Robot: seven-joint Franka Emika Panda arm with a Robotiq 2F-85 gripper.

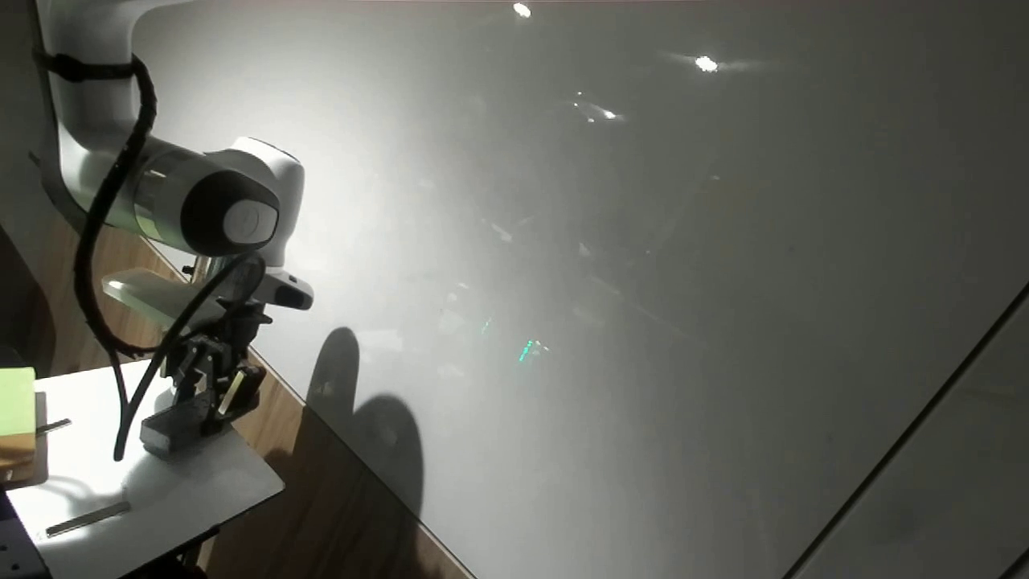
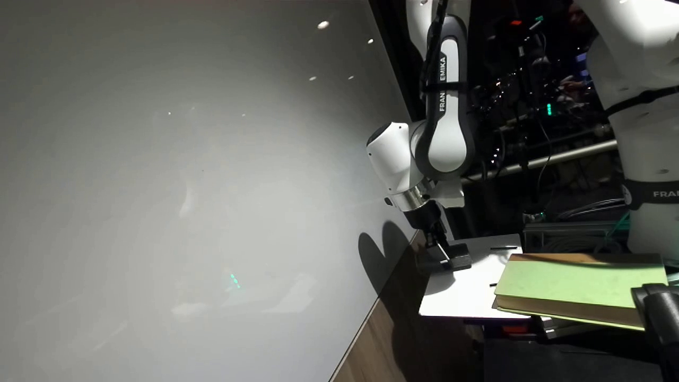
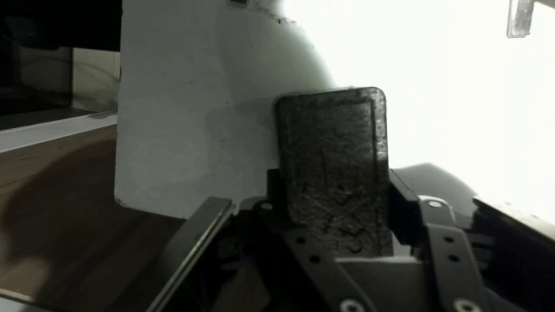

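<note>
A dark grey, scuffed rectangular block (image 3: 335, 151), eraser-like in shape, sits between the fingers of my gripper, which is shut on it. In exterior view 1 the block (image 1: 174, 428) shows below the gripper (image 1: 214, 404), over the small white table (image 1: 207, 492); its front end sticks out toward the lower left. Exterior view 2 has the gripper (image 2: 443, 254) at the table's left side, the block (image 2: 459, 257) reaching to the right. Whether its underside touches the table is hard to tell.
A large whiteboard (image 1: 627, 289) fills most of the exterior views, with the arm's shadow on it. A green-topped box (image 2: 573, 280) stands on the table's right side. A thin dark bar (image 1: 87, 519) lies on the table. Brown wood-look flooring (image 2: 372, 340) borders the board.
</note>
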